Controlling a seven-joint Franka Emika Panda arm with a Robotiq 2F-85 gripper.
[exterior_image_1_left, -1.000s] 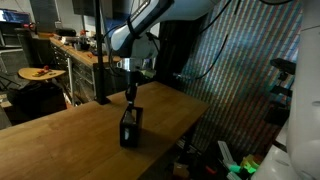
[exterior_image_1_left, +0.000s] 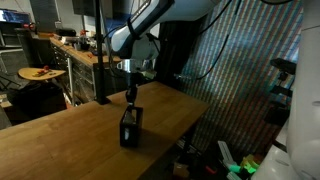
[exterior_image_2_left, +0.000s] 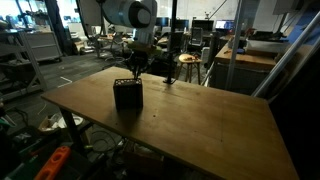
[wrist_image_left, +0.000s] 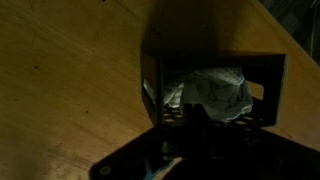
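A small black open-topped box (exterior_image_1_left: 130, 133) stands on the wooden table near its front edge. In the other exterior view, the same box (exterior_image_2_left: 128, 96) is near the table's left end. Directly over its opening, my gripper (exterior_image_1_left: 131, 98) points down, its tips at about rim height. Its narrow fingers look shut, with nothing visible between them. Inside the box, the wrist view shows a crumpled pale cloth or plastic (wrist_image_left: 222, 92), below the dark gripper. The fingertips are too dark there to tell whether they touch it.
The wooden table (exterior_image_2_left: 205, 125) is clear to one side of the box. An orange object (exterior_image_2_left: 52, 162) lies low near the front left. A round stool (exterior_image_1_left: 42, 74) and workbenches stand in the background.
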